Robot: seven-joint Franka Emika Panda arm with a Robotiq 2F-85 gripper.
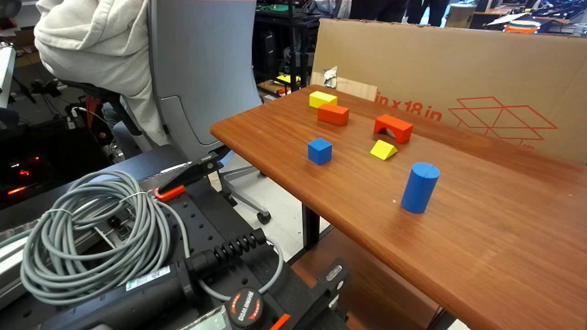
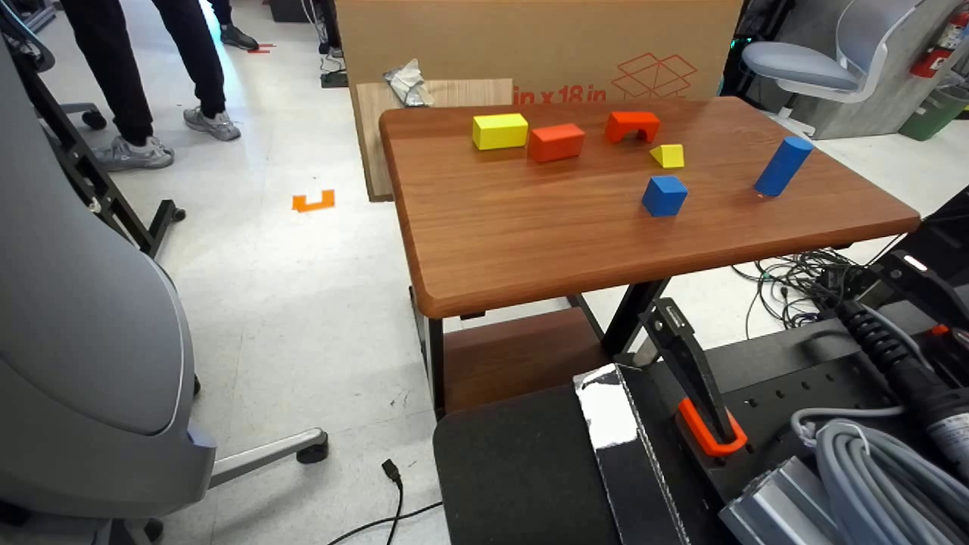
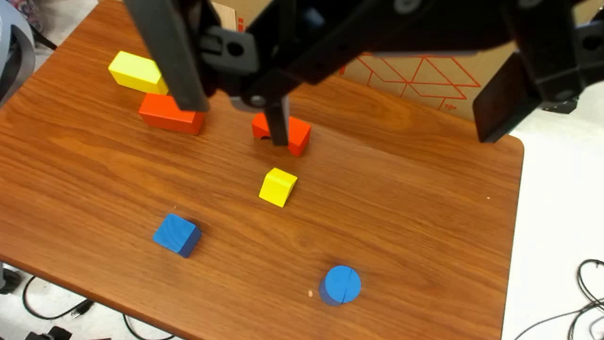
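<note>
In the wrist view my gripper is open above the far side of the table, its two fingertips wide apart with only table and cardboard visible between them. One dark finger [image 3: 277,122] partly covers the red arch block [image 3: 298,136]. A yellow triangular block [image 3: 277,187] lies nearer the camera, with a blue cube [image 3: 176,233] to its left. The blue cylinder [image 3: 341,285] stands upright by itself. At the left, a red rectangular block [image 3: 167,113] sits close to a yellow rectangular block [image 3: 133,71]. Neither exterior view has the gripper in it.
A large cardboard sheet [image 1: 467,71] stands along the back of the wooden table [image 1: 495,231]. The right part of the tabletop is bare. Coiled grey cable [image 1: 99,236] and clamps lie on the black bench in front. A grey chair [image 2: 91,300] stands off to the left.
</note>
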